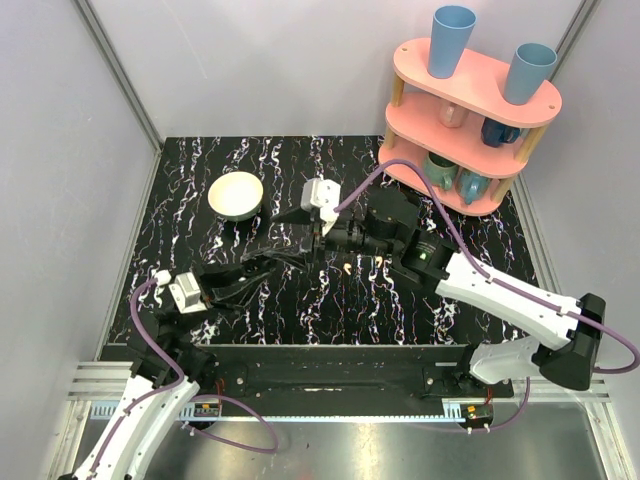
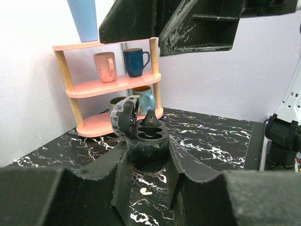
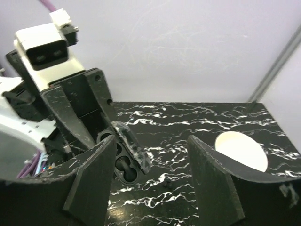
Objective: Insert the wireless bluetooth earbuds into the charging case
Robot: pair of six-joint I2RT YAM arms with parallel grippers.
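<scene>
In the left wrist view, my left gripper is shut on the black charging case [image 2: 149,147], its lid raised and its slots facing up. A dark pointed piece [image 2: 150,118] stands at the far slot; I cannot tell whether it is an earbud. The right wrist view shows the case [image 3: 126,162] tilted, just beyond the left finger of my right gripper, which is open with nothing between its fingers. One white earbud [image 2: 145,191] lies on the table below the case. From above, small white pieces [image 1: 347,268] lie right of the grippers.
A white bowl [image 1: 236,196] sits at the back left. The pink shelf [image 1: 470,135] with cups and mugs fills the back right. A small dark spot shows on the marbled table. My two arms are close together over its middle.
</scene>
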